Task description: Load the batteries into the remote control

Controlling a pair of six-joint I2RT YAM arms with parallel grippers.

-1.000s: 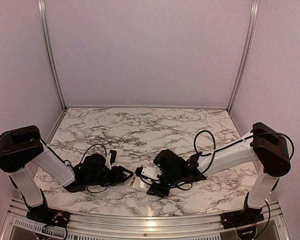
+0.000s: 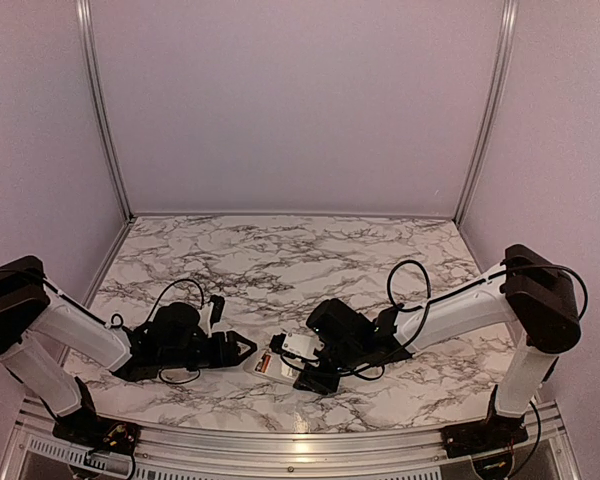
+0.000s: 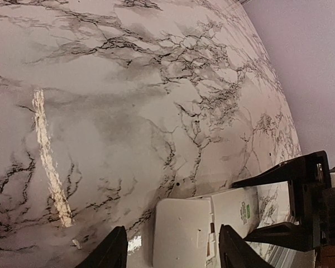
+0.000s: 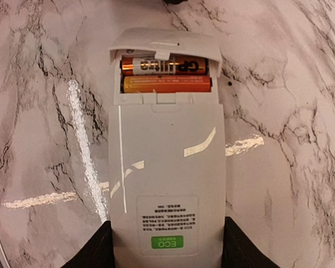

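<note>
The white remote (image 4: 167,151) lies on the marble table with its battery end toward my left gripper. In the right wrist view two batteries (image 4: 166,84) sit side by side in its compartment, and the hinged cover (image 4: 162,40) is raised at the far end. My right gripper is shut on the remote's body. My left gripper stands part open just left of the remote, over its cover end, with nothing seen held between its fingers.
The marble table (image 2: 270,260) is clear behind both arms. Its metal front edge (image 2: 290,440) runs close below the grippers, and pale walls enclose the sides and back.
My left arm has drawn back to the left, away from the remote's battery end. The right arm and remote look unchanged.
</note>
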